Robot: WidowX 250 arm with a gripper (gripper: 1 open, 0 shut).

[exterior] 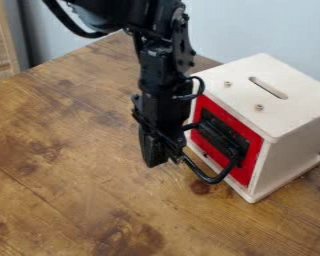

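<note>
A white wooden box (284, 113) with a slot in its top stands on the right, with a red front panel (210, 153) holding a black mechanism. A black looped handle (204, 175) sticks out from that panel toward the lower left. My black gripper (160, 150) is just left of the box, beside the handle's outer end, pointing down and shut; whether it touches the handle cannot be told.
The wooden table (69, 180) is clear to the left and in front. A pale wall is behind, and a wooden panel (0, 40) stands at the far left edge.
</note>
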